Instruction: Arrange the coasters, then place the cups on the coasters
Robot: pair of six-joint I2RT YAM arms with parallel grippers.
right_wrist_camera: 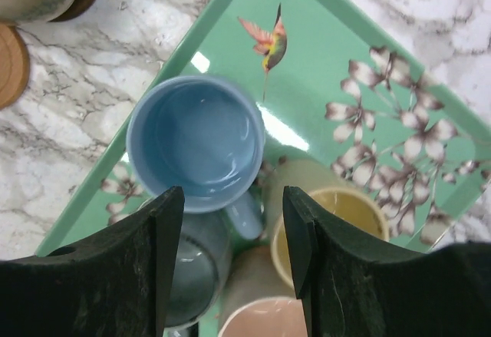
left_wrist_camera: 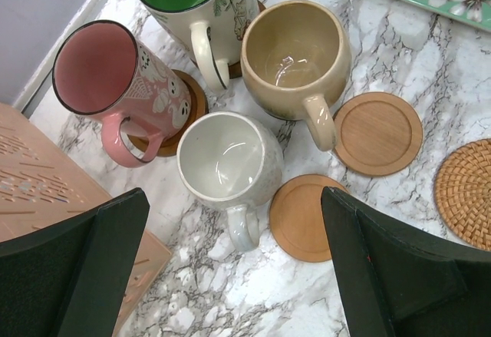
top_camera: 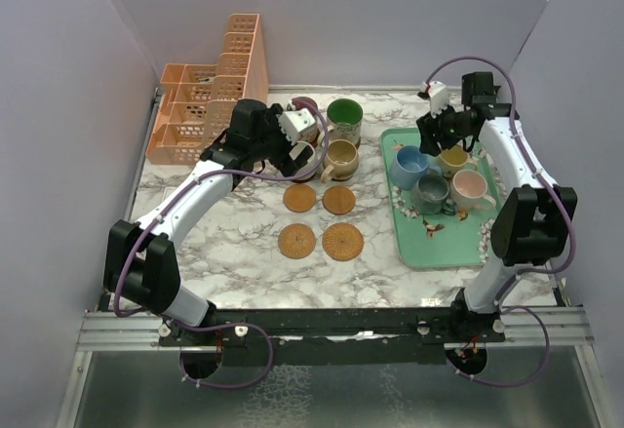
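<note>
A white mug stands upright on the marble, close to a plain wooden coaster. My left gripper is open above the mug, clear of it. Another wooden coaster lies beside the beige mug. Over the green tray, my right gripper hangs open with nothing between its fingers. Below it in the right wrist view are a blue cup, a grey cup, a yellow cup and a pink cup.
A pink mug and a green mug rest on coasters at the back. An orange rack fills the back left. Two woven coasters lie in front, and bare marble is free at the front left.
</note>
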